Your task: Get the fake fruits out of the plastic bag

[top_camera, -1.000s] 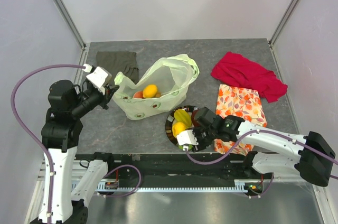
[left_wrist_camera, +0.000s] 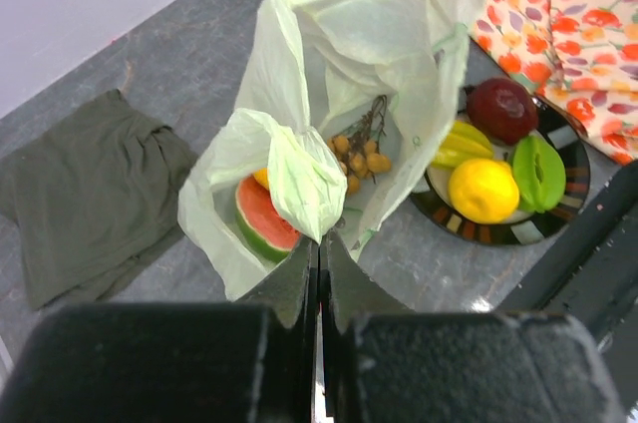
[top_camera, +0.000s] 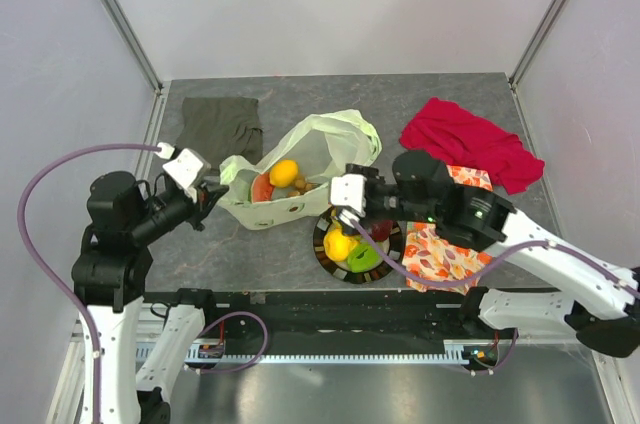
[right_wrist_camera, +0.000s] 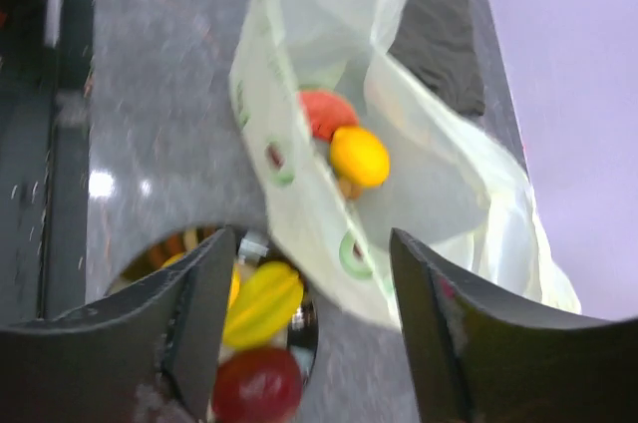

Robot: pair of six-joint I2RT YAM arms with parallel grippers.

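Note:
The pale plastic bag (top_camera: 300, 199) lies open, holding a watermelon slice (left_wrist_camera: 261, 215), a yellow lemon (right_wrist_camera: 361, 156) and small brown fruits on stems (left_wrist_camera: 364, 162). My left gripper is shut at the bag's gathered near edge; the plastic rises at its tips, though what lies between them is hard to tell. My right gripper is open above the plate's edge, facing the bag, nothing between its fingers. A black plate (left_wrist_camera: 530, 233) holds a yellow lemon (left_wrist_camera: 483, 194), a starfruit (right_wrist_camera: 261, 308), a green fruit (left_wrist_camera: 538, 172) and a dark red fruit (right_wrist_camera: 255, 383).
A dark grey cloth (top_camera: 220, 124) lies at the back left, a red cloth (top_camera: 470, 139) at the back right, and an orange patterned cloth (top_camera: 440, 259) at the right. Bare table shows left of the plate.
My right gripper has risen from the plate and moved up toward the bag, uncovering the green fruit. My left arm has shifted slightly lower in the top view.

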